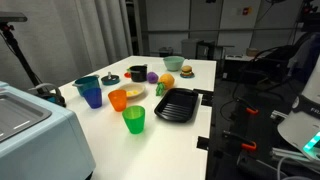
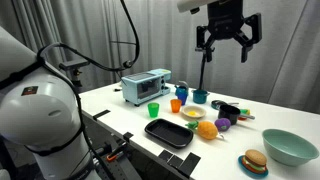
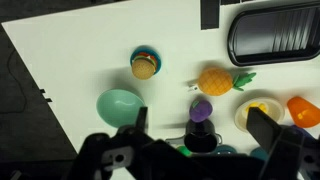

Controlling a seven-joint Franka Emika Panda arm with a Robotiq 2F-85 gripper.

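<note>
High over the table hangs my gripper [image 2: 224, 54], its fingers wide apart and nothing between them. In the wrist view its two dark fingers [image 3: 142, 122] frame a purple round item [image 3: 201, 108] and a black pot [image 3: 202, 136] far below. A toy pineapple [image 3: 214, 80] lies by the purple item, and a burger [image 3: 144, 66] sits on a small blue plate. The black ridged tray [image 2: 171, 132] lies flat and empty. A light green bowl [image 2: 290, 147] stands near the burger. Green [image 1: 134, 120], orange [image 1: 118, 100] and blue [image 1: 93, 97] cups stand on the other side.
A toaster oven [image 2: 147, 86] occupies one end of the white table. A pale plate [image 3: 257, 108] with yellow food lies near the orange cup. Teal cookware [image 1: 87, 84] stands behind the cups. Bare tabletop [image 1: 175, 150] shows around the tray.
</note>
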